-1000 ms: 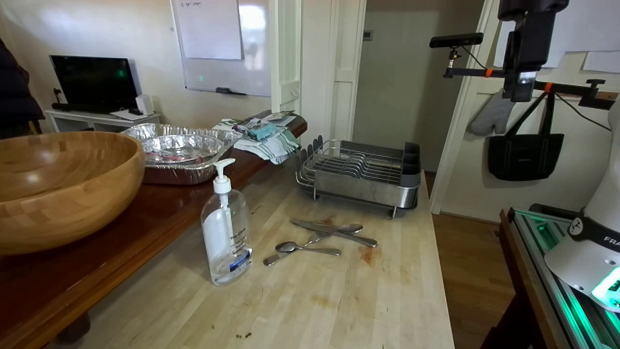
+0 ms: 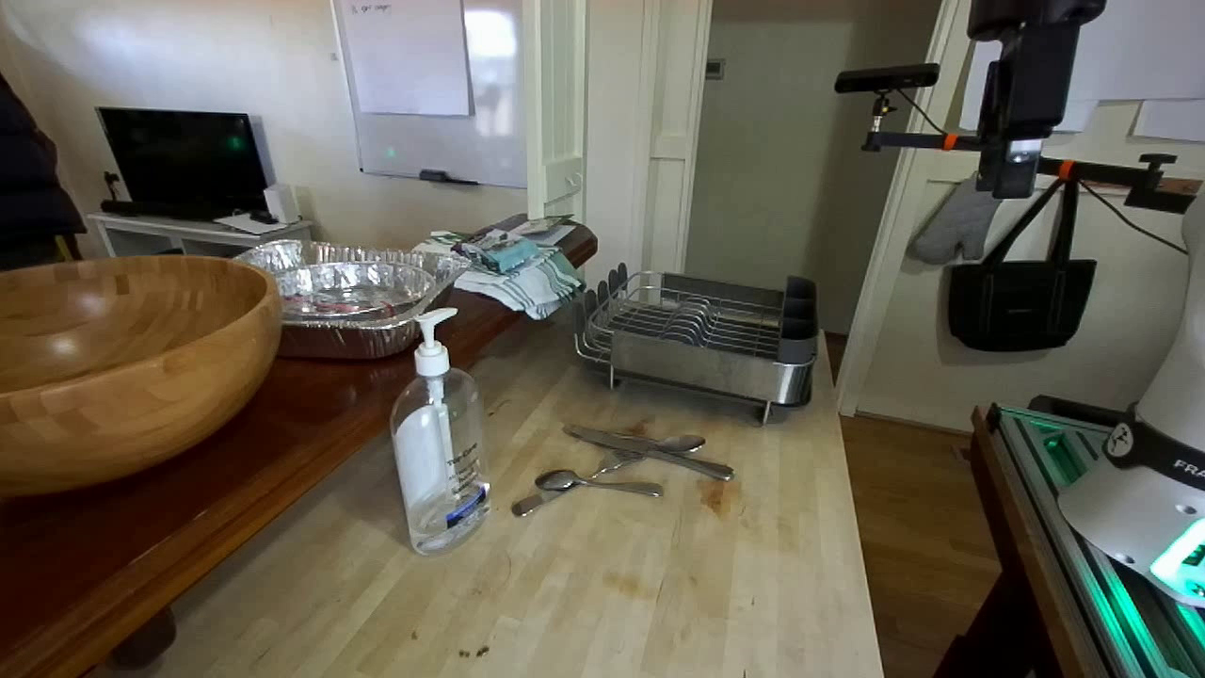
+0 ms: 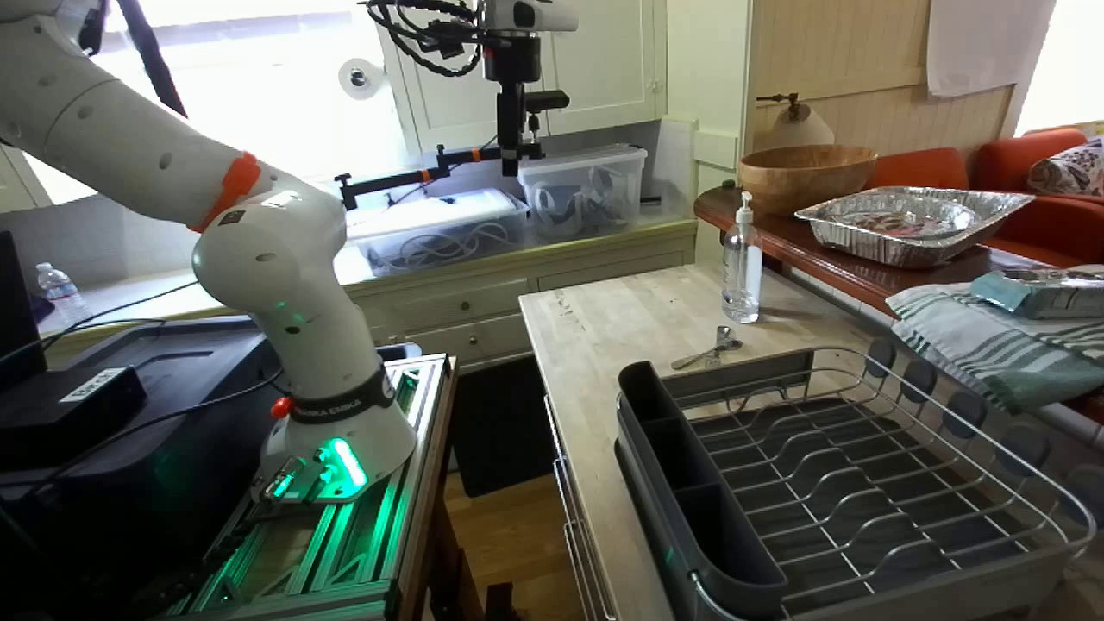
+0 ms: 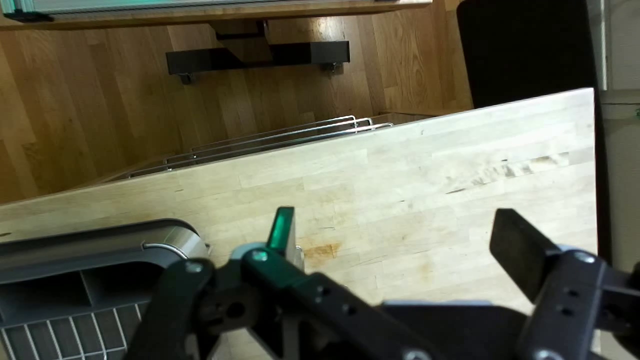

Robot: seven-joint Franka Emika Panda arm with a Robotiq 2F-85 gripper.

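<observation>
High above the counter, my gripper stands open, its two fingers wide apart and nothing between them. In exterior view 1 it hangs at the upper right, well clear of the counter. A knife [image 2: 700, 462] and two spoons [image 2: 554, 480] lie crossed in a loose pile on the wood; one spoon passes by the knife, the smaller one rests across its handle. Behind them stands a dish rack [image 2: 695, 363] with grey cutlery compartments [image 3: 678, 455], which look empty. In the wrist view my left finger and gripper body hide most of the pile.
A clear pump bottle [image 2: 441, 463] stands on the counter left of the cutlery. A wooden bowl [image 2: 136, 373], foil trays [image 2: 356, 288] and a striped towel [image 2: 531, 282] occupy the raised brown ledge. The near counter [image 2: 678, 599] is free.
</observation>
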